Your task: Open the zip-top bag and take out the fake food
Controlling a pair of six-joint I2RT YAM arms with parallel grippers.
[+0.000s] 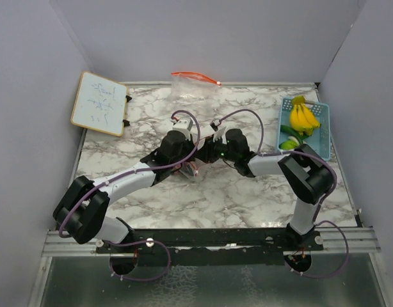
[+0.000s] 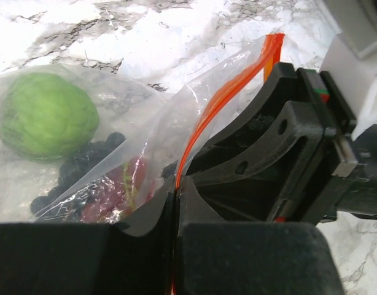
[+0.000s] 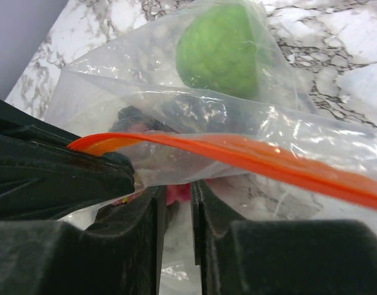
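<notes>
A clear zip bag with an orange rim [image 2: 216, 104] lies opened out under both arms; through its film show a green round fake food [image 2: 48, 115], dark grapes [image 2: 78, 169] and red grapes [image 2: 118, 190]. My left gripper is shut on the orange rim, which runs down between its fingertips. The right gripper is partly open at the bag's mouth, close beside the left gripper's fingers [image 3: 59, 178]. Between the right fingers a red piece [image 3: 178, 193] shows beyond the gap, with nothing clearly clasped. From above, the two grippers nearly meet and hide most of the bag.
At the back right stands a blue basket [image 1: 281, 128] with bananas [image 1: 303, 118] and other fake food. Another orange-topped clear bag [image 1: 195, 86] lies at the back edge. A whiteboard [image 1: 100, 102] stands at the back left. The front of the table is clear.
</notes>
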